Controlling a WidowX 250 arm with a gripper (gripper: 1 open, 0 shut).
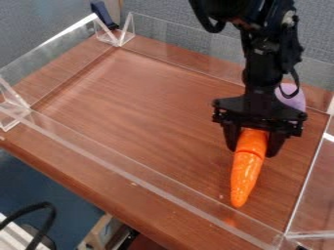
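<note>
An orange carrot (245, 172) points toward the front of the wooden board at the right side of the camera view. My black gripper (253, 135) is over its back end, with the fingers around it; it appears shut on the carrot. A purple oval object (294, 98) sits behind the gripper, partly hidden by it.
Clear plastic walls edge the wooden board (131, 117), whose left and middle are bare. The right wall is close beside the carrot. A black cable (39, 207) lies outside at the lower left.
</note>
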